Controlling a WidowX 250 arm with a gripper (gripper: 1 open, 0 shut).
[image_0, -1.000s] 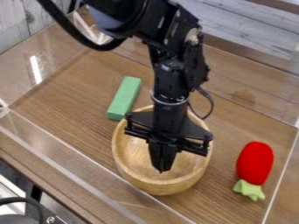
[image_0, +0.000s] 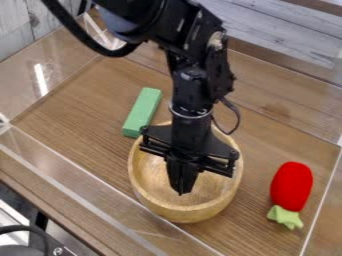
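Note:
A round, light wooden bowl (image_0: 167, 204) sits in the middle of the table, and my black gripper (image_0: 182, 177) hangs over it with its fingertips low inside the rim. Whether the fingers are apart or closed is hard to tell, and nothing is clearly visible between them. To the right lies a red plush object with a green tuft (image_0: 290, 189). A green block (image_0: 142, 110) lies behind the bowl to the left.
The wooden table (image_0: 67, 130) has clear room at the back left and back right. A pale wall stands behind it. Dark cables show at the lower left beyond the table's front edge.
The gripper has shifted very slightly over the bowl. The bowl, red object and green block look unmoved.

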